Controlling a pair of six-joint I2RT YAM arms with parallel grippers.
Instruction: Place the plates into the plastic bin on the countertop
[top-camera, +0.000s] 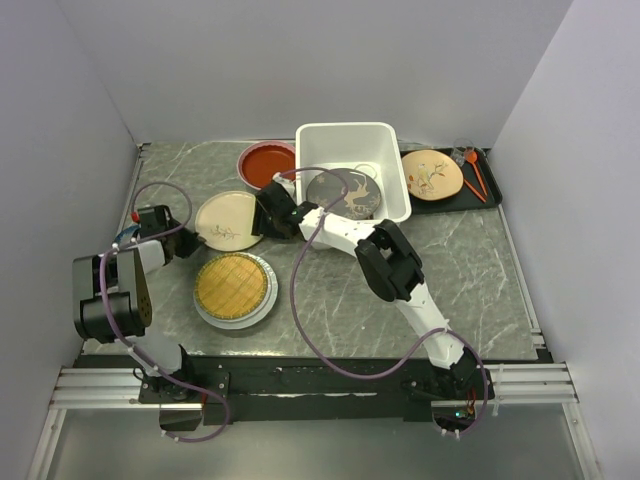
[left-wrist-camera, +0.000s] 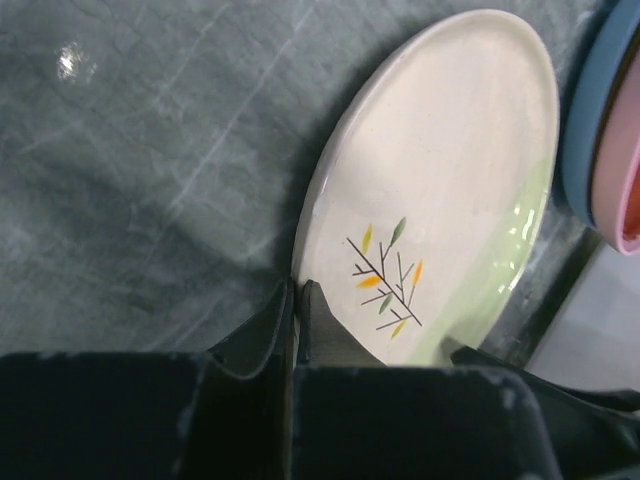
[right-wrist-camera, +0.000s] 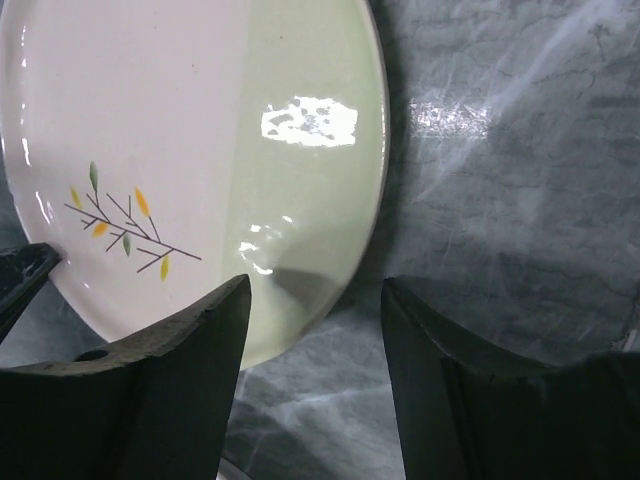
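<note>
The cream plate (top-camera: 222, 218) with a leaf branch design lies on the countertop left of the bin. My left gripper (top-camera: 198, 243) is shut on its left rim; in the left wrist view the fingertips (left-wrist-camera: 316, 300) pinch the edge. My right gripper (top-camera: 262, 218) stands open at the plate's right edge, its fingers on either side of the pale green rim in the right wrist view (right-wrist-camera: 315, 298). The white plastic bin (top-camera: 385, 140) holds a grey plate (top-camera: 330, 188) with a pale deer design.
A pie (top-camera: 230, 285) on round dishes sits in front of the cream plate. Red and pink dishes (top-camera: 265, 162) stand behind it. At right, a black tray holds another plate (top-camera: 433, 176) and utensils. The front right counter is clear.
</note>
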